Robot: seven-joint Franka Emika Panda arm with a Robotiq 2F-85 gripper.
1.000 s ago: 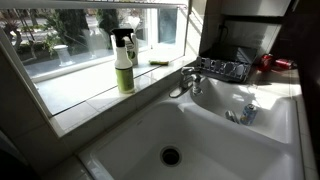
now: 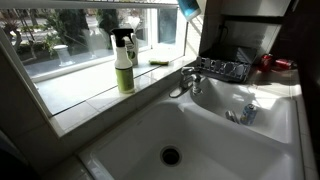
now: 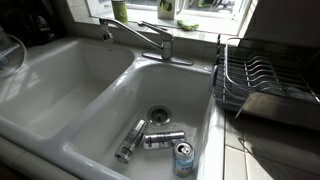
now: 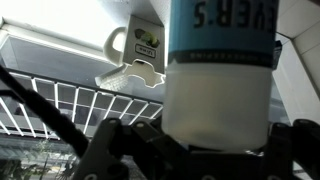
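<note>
In the wrist view my gripper is shut on a bottle (image 4: 222,70) with a pale end and a blue, lettered label. The lettering appears upside down. Dark fingers (image 4: 285,150) show low in that view, partly hidden by the bottle. At the top of exterior view 1, a blue and white shape (image 2: 188,8), probably the same bottle, hangs above the window ledge. The arm and gripper are out of sight in both exterior views.
A green-labelled spray bottle (image 2: 123,72) stands on the window ledge. Several cans, one of them upright (image 3: 183,158), are in one sink basin (image 3: 200,120); the other basin (image 2: 215,155) is empty. A wire dish rack (image 3: 275,80) stands beside the sink.
The blue and white shape was absent a second ago. It has come in at the top of exterior view 1.
</note>
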